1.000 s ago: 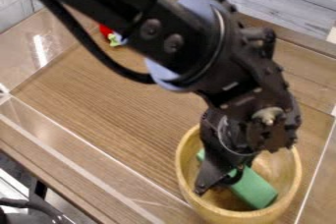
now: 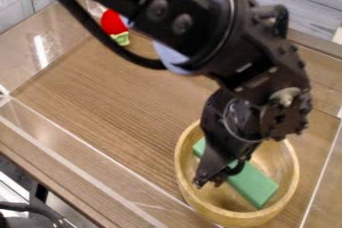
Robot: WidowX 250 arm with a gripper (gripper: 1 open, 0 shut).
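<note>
A wooden bowl [image 2: 274, 207] sits at the lower right of the table, with a green block [image 2: 253, 185] lying diagonally inside it. My dark gripper [image 2: 217, 172] reaches down into the bowl from above, its fingertips over the upper part of the block and partly covering it. Whether the fingers are around the block or just above it is hard to tell.
At the back left a red object [image 2: 112, 22] with a green part lies on the wooden table [image 2: 107, 112]. The middle and left of the table are otherwise clear. A pale plank wall stands behind.
The gripper and arm have risen slightly and shifted, uncovering more of the green block, which still lies in the bowl.
</note>
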